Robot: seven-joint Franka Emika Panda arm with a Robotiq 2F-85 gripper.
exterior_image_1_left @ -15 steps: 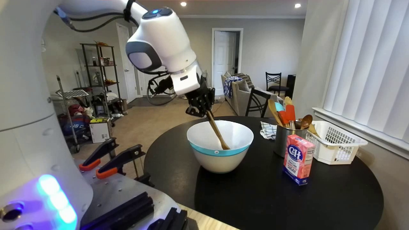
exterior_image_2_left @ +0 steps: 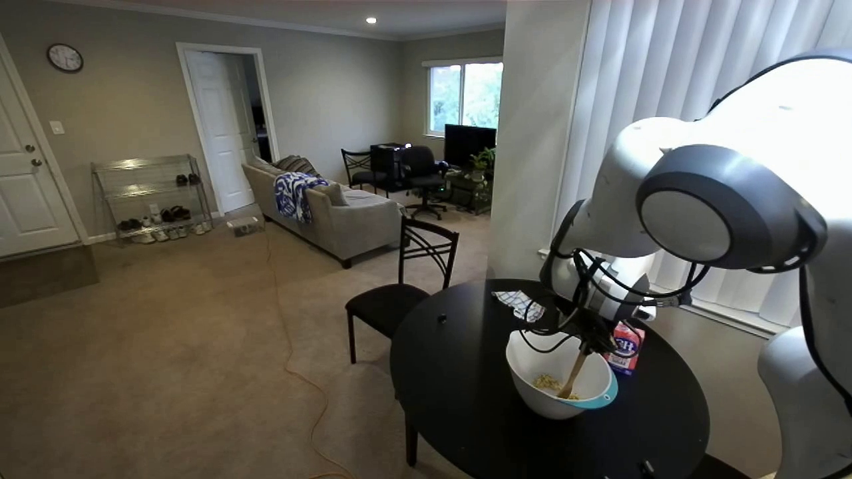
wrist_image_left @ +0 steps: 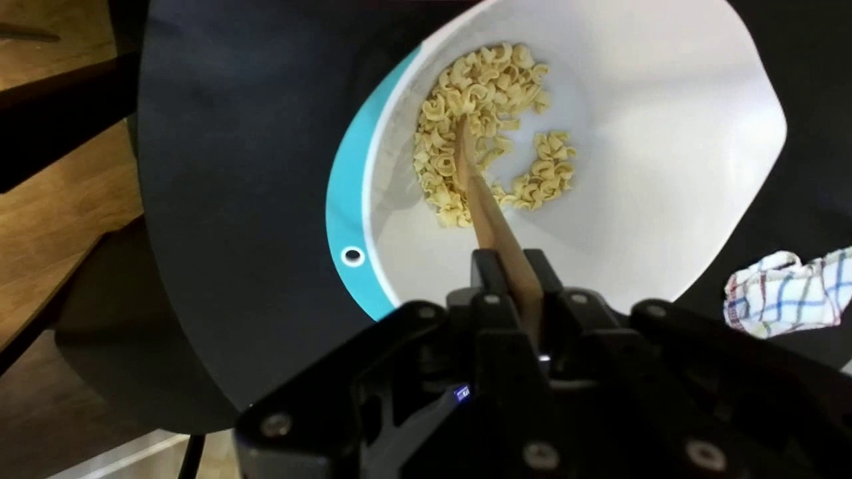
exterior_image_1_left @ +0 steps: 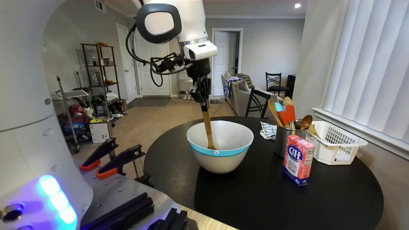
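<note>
My gripper is shut on the handle of a wooden spoon (wrist_image_left: pixel 496 221), above the bowl. The spoon's lower end is down among small curled pasta pieces (wrist_image_left: pixel 479 88) at the bottom of the white bowl (exterior_image_1_left: pixel 220 163). A turquoise band (wrist_image_left: pixel 345 215) with a small hole runs along one side of the bowl's rim. In exterior view 1 the spoon (exterior_image_1_left: pixel 208 128) stands nearly upright, leaning slightly, and its tip is hidden behind the near rim. The pasta (exterior_image_2_left: pixel 548 383) lies in a heap, with a patch of bare bowl floor between two parts of it.
On the black round table (exterior_image_1_left: pixel 245 199), right of the bowl, stand a pink sugar box (exterior_image_1_left: pixel 298 159), a metal utensil holder (exterior_image_1_left: pixel 281 141) and a white basket (exterior_image_1_left: pixel 339 149). A checked cloth (exterior_image_1_left: pixel 268 131) lies behind. The table's front is clear.
In exterior view 1 the spoon has swung from a strong slant to nearly upright, its lower end shifting left inside the bowl. The wrist has straightened. The bowl stays in place.
</note>
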